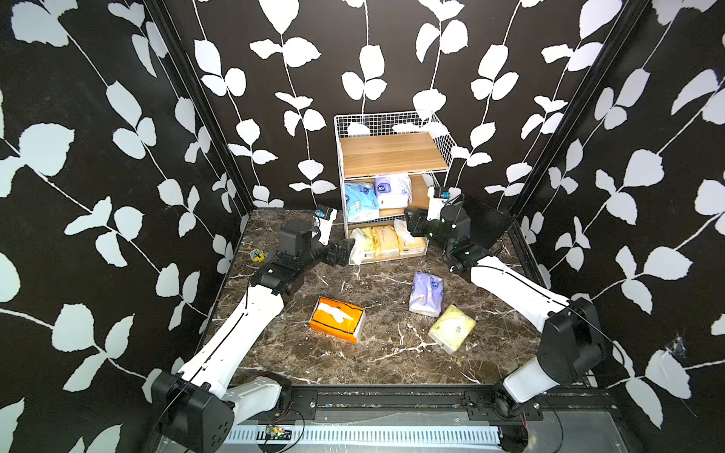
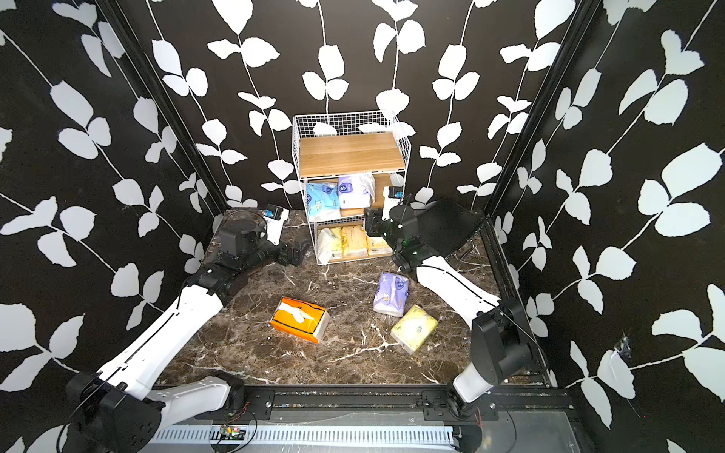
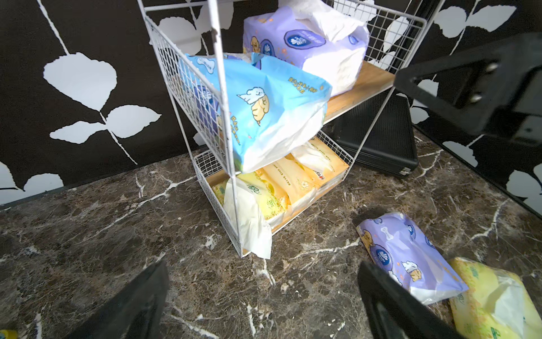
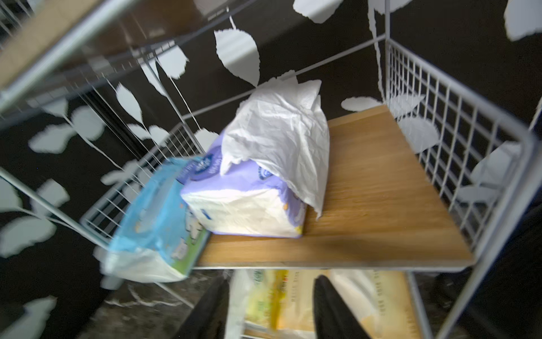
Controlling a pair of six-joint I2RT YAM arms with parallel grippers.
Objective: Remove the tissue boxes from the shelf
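On the middle board of the shelf [image 1: 377,221] sit a blue tissue pack [image 3: 265,101] and a purple one [image 4: 242,203] with a white tissue draped over it. Yellow and orange packs [image 3: 290,180] fill the bottom tier; the top board [image 1: 392,154] is bare. My right gripper is partly open in front of the shelf, just below the purple pack, nothing between its fingers. My left gripper stands open at the shelf's left side, its fingers empty. On the table lie an orange box [image 1: 337,318], a purple pack [image 1: 426,293] and a yellow pack [image 1: 452,329].
A black case [image 3: 375,132] stands right of the shelf, behind my right arm. A small yellow object [image 1: 257,255] lies at the table's left. White wire sides [image 4: 451,130] edge the shelf boards. Bare table lies at the front middle.
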